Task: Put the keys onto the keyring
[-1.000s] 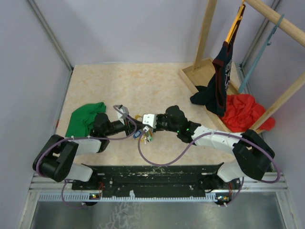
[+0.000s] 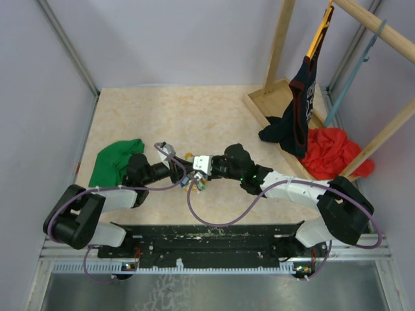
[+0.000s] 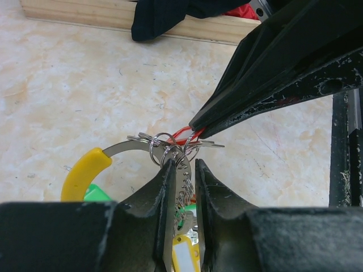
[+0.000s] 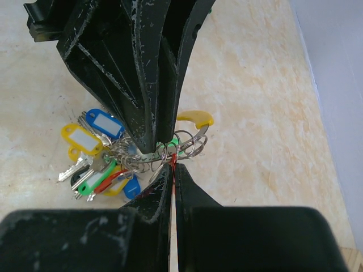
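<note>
A cluster of keys with coloured tags (image 4: 105, 127) hangs low at the table's middle, with steel rings (image 3: 170, 148) and a red loop (image 3: 180, 136) among them. My left gripper is at the rings, its fingers close together, with a narrow gap. My right gripper is shut at the red loop, which shows at its tips; whether it is held is unclear. The two grippers meet, hiding much of the cluster in the top view (image 2: 194, 178).
A green cloth (image 2: 110, 159) lies at the left. A wooden frame (image 2: 259, 103) with a dark hanging cloth and a red cloth (image 2: 324, 152) stands at the right. The back of the table is clear.
The arms are nearly still; only slight shifts at the grippers show in the top view.
</note>
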